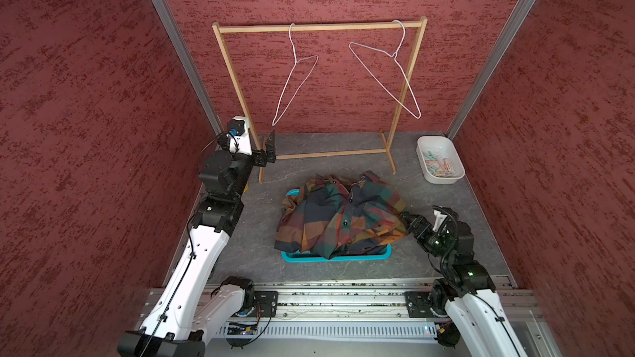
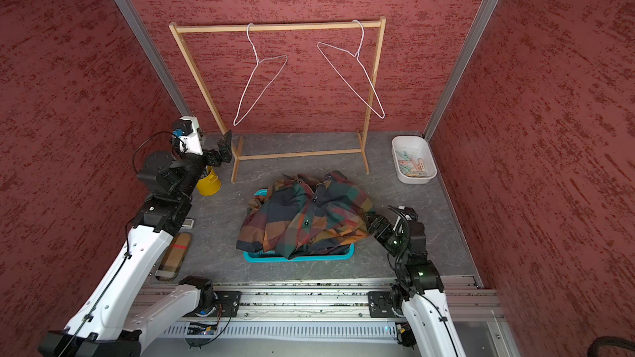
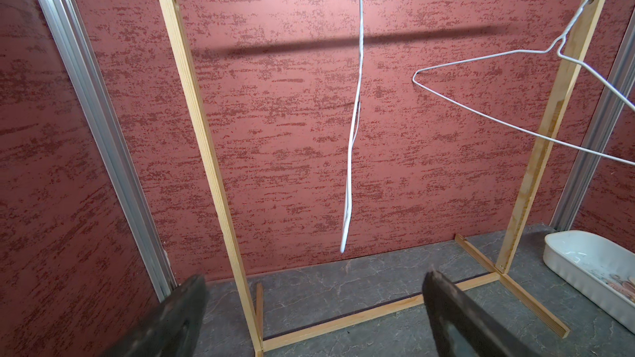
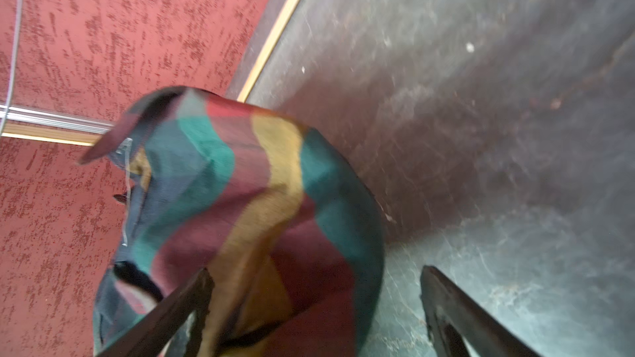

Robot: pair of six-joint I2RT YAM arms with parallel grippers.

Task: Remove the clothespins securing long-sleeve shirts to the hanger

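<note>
Two white wire hangers (image 1: 283, 96) (image 1: 372, 74) hang from the wooden rack with no shirt or clothespins visible on them. A plaid shirt (image 1: 334, 218) lies heaped in a blue tray (image 1: 336, 257) on the floor below. My left gripper stands open and empty at the rack's left, facing the left hanger. My right gripper is open beside the shirt's right edge, with fabric close in front of and partly between its fingers. A white bin (image 1: 423, 154) at back right holds pastel clothespins (image 1: 438, 164).
The wooden rack (image 1: 330, 26) spans the back. A yellow bucket (image 2: 209, 185) and a flat brown object (image 2: 170, 261) lie left of the tray. Bare grey floor surrounds the tray; red walls close both sides.
</note>
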